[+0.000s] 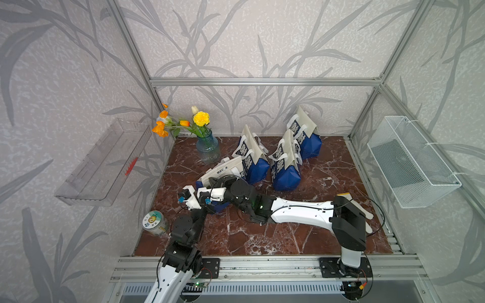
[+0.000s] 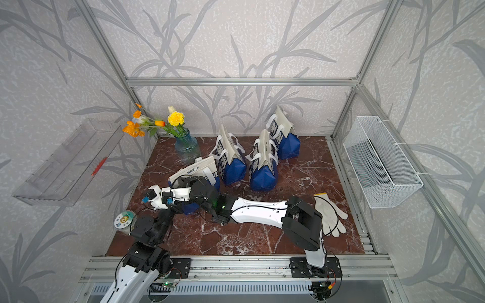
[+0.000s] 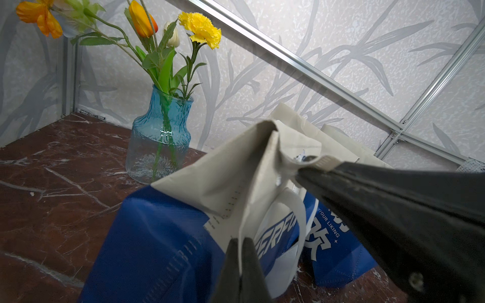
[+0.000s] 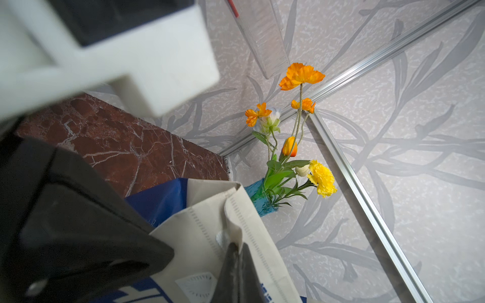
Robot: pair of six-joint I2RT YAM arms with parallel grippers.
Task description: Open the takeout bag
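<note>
A takeout bag, blue below and cream on top, stands tilted at the table's left middle, partly covered by my arms in both top views. In the left wrist view my left gripper is shut, the thin cream edge of the bag running down between its fingertips. Beside it, the dark finger of my right gripper touches the bag's rim. My right gripper is shut on a folded lip of the cream top in the right wrist view. The bag's mouth shows a narrow fold; its inside is hidden.
Several similar bags stand close behind and to the right. A glass vase with flowers stands at the back left, a round lidded jar at the front left. A white glove lies at the right. Bare table shows in front.
</note>
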